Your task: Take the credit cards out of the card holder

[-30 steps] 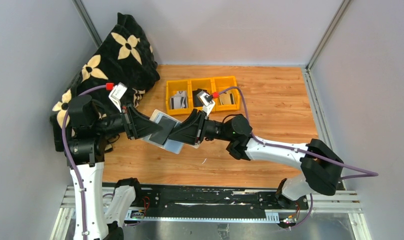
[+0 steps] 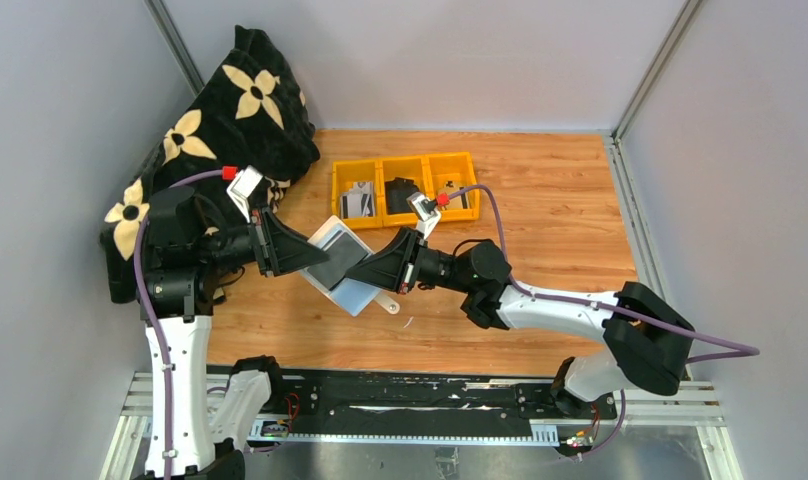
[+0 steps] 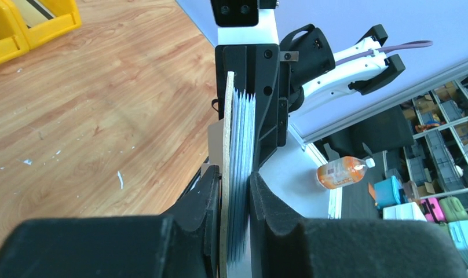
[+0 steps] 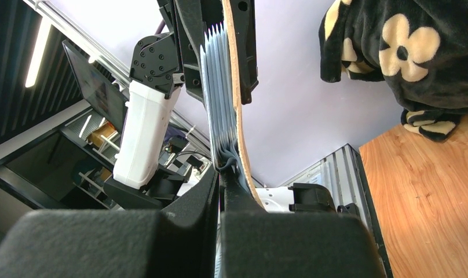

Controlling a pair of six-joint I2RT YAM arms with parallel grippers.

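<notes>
The card holder (image 2: pixel 345 285), a cream-edged board with a stack of clear bluish sleeves, stands between the two grippers above the table. My left gripper is shut on it; in the left wrist view its sleeves (image 3: pixel 241 133) run upright between the fingers. My right gripper (image 2: pixel 352 272) is at the holder's right side, its fingers shut at the sleeves' edge, where the right wrist view shows them bent (image 4: pixel 229 159). I see nothing clearly between those fingertips; whether a card is in the sleeves is hard to tell.
An orange three-part tray (image 2: pixel 427 162) with cards and dark items sits at the back of the table (image 2: pixel 540 210). A black flowered cushion (image 2: pixel 250 120) fills the back left. The right and front middle of the table are clear.
The holder has tilted a little, showing more of its lower part and white tab. My right gripper has moved slightly right; the left has shifted slightly since a second ago.
</notes>
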